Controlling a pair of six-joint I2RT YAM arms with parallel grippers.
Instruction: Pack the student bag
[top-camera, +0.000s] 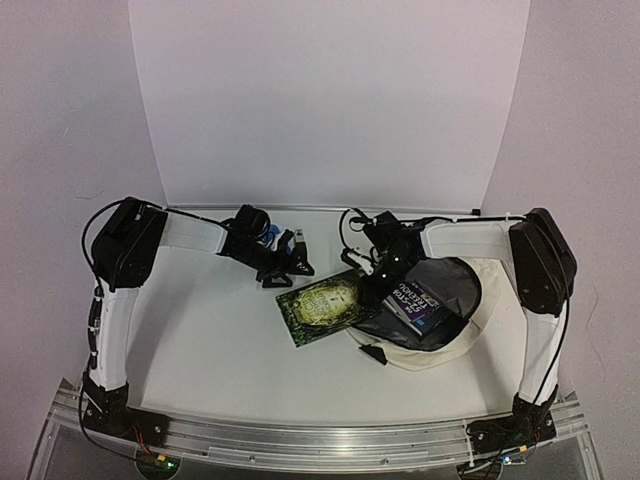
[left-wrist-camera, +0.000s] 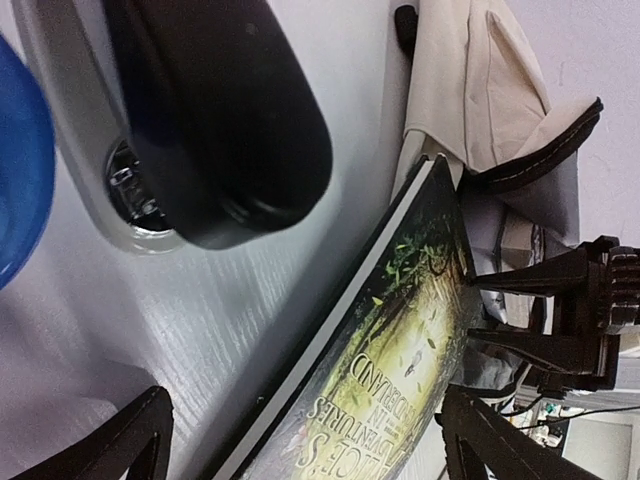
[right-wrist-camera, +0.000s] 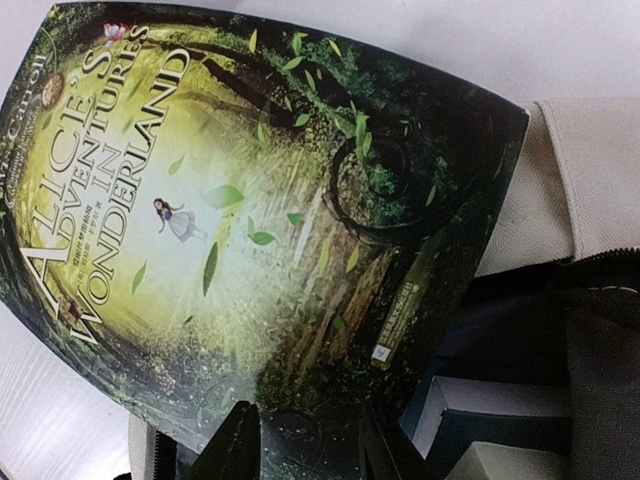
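Observation:
The Alice's Adventures in Wonderland book (top-camera: 320, 303) lies cover up, its right end over the bag's opening. The cream bag (top-camera: 425, 361) lies on its side with a dark inside; a purple-blue Treehouse book (top-camera: 420, 308) rests in it. Just off the Alice book's upper left corner is my left gripper (top-camera: 287, 275), open and empty; in the left wrist view its fingers (left-wrist-camera: 135, 440) stand wide apart. My right gripper is at the book's bag-side end, its two fingers apart over the dark cover, not closed on it.
Behind my left gripper stand a black and grey stapler (left-wrist-camera: 220, 120) and a blue case (left-wrist-camera: 18, 165), partly hidden by the arm from above. The table (top-camera: 235, 370) is clear at the front and left.

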